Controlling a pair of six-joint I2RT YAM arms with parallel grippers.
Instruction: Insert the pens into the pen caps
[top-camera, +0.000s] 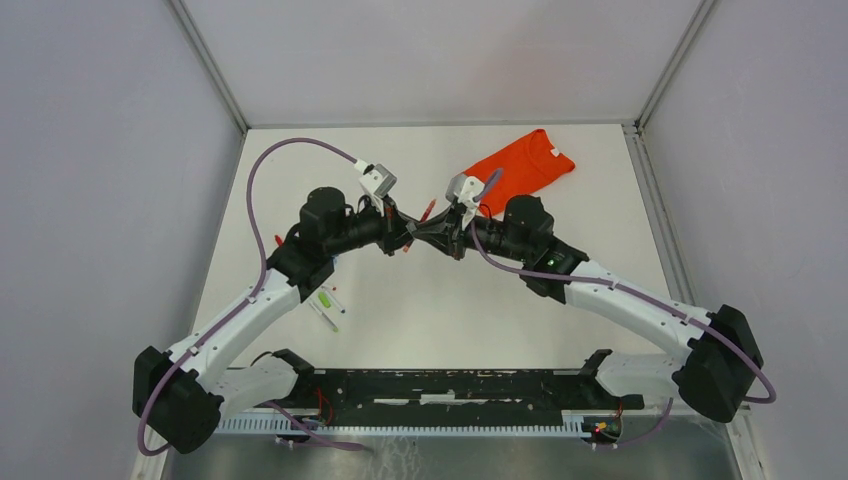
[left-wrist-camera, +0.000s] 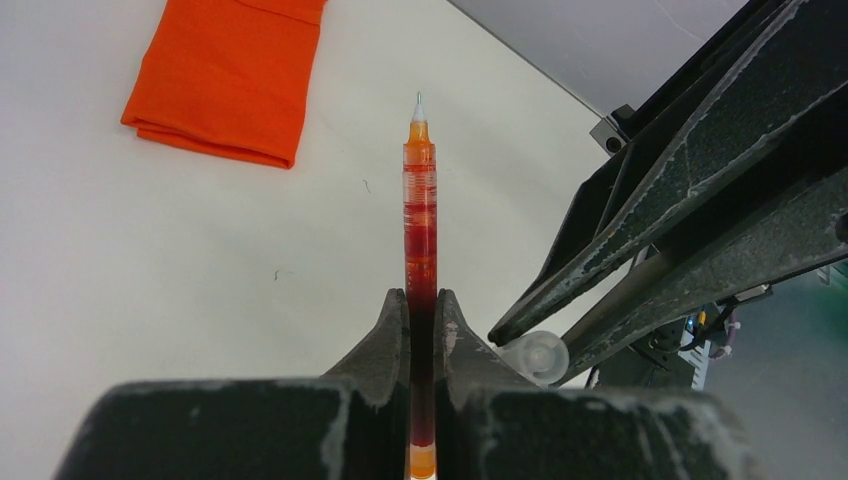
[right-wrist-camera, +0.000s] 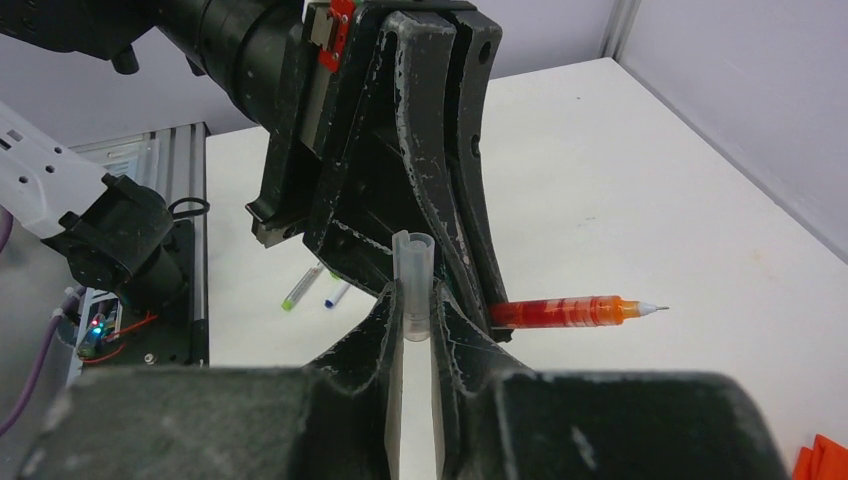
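Observation:
A red pen (left-wrist-camera: 420, 220) with a bare pointed tip is pinched by my left gripper, the tip pointing away from the fingers. In the right wrist view the same pen (right-wrist-camera: 560, 312) lies crosswise, tip to the right. My right gripper is shut on a clear pen cap (right-wrist-camera: 414, 262), which stands upright between its fingers. The cap (left-wrist-camera: 538, 357) also shows in the left wrist view, right of the left fingertips and apart from the pen's tip. Both grippers (top-camera: 404, 232) (top-camera: 418, 230) are close together above the table.
A folded orange cloth (top-camera: 522, 170) lies at the back right of the white table (top-camera: 480, 320). Several other pens, among them a green-ended one (right-wrist-camera: 302, 287), lie at the left beneath the left arm. The front middle is clear.

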